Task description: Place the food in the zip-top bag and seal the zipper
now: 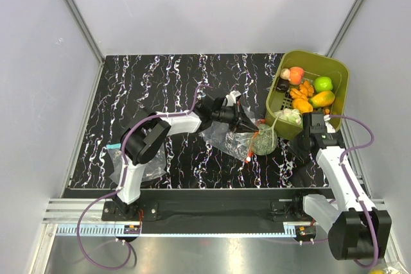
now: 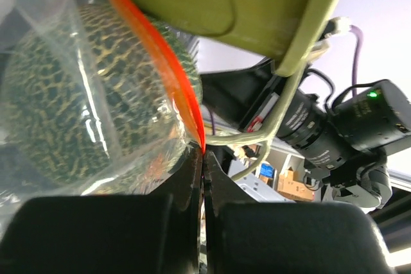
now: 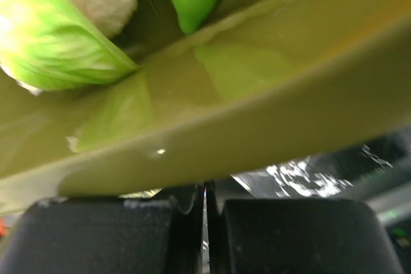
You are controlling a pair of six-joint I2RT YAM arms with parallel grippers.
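A green netted melon point(image 1: 266, 142) with a long pale stem point(image 1: 275, 124) lies partly in the mouth of the clear zip bag point(image 1: 225, 138), its right end outside. The bag's orange zipper edge point(image 1: 251, 148) crosses over the melon. In the left wrist view, my left gripper is shut on that orange edge point(image 2: 176, 75), with the melon point(image 2: 58, 94) behind clear film and the stem point(image 2: 273, 117) to the right. My right gripper is shut beside the bin's outer wall, with nothing seen between its fingers; in its view the melon is mostly hidden.
The olive bin point(image 1: 275, 103) of produce stands close on the melon's right. Its wall point(image 3: 212, 139) fills much of the right wrist view, with lettuce point(image 3: 51, 43) inside. Another clear bag point(image 1: 151, 163) lies at left. The table's back left is clear.
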